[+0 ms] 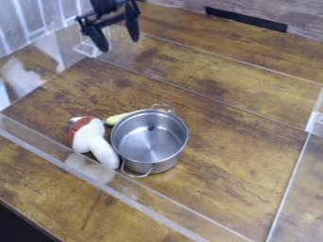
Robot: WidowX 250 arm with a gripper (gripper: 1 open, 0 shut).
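Observation:
A steel pot (pixel 150 142) with wire handles stands on the wooden table, low in the centre of the view. Against its left side lies a white plush toy (pixel 101 149) with a red band, and a pale green-yellow item (pixel 117 119) pokes out behind the pot's upper left. My black gripper (pixel 117 30) is at the top left, high and well away from these things. It is open, with nothing seen between its fingers.
Clear acrylic walls border the work area on the left, front and right. The wooden table (pixel 233 104) is otherwise bare to the right of the pot and behind it.

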